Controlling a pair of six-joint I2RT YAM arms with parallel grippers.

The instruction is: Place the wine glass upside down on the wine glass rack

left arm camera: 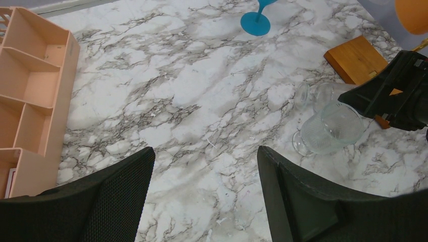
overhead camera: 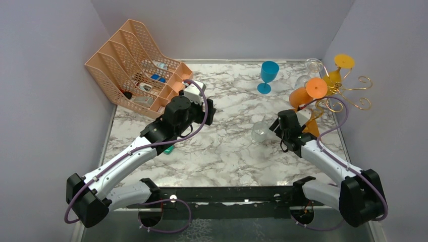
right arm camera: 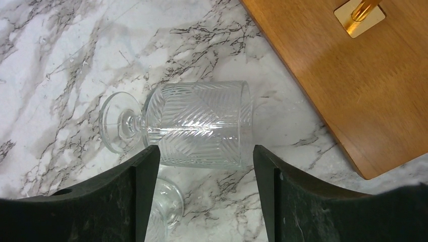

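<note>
Two clear wine glasses lie on their sides on the marble. One glass (right arm camera: 197,123) is under my open right gripper, its bowl toward the rack's wooden base (right arm camera: 333,75); the other lies beside it, partly cut off in the right wrist view. The gold rack (overhead camera: 345,88) at the right holds several glasses upside down, orange, yellow and clear. My left gripper hangs over bare marble by the organizer, its fingers apart with nothing between them.
A blue goblet (overhead camera: 268,73) stands upright at the back. A peach divided organizer (overhead camera: 106,60) fills the back left, with a small green item (overhead camera: 168,150) near the left arm. The middle and front of the table are clear except for the two fallen glasses and the green item.
</note>
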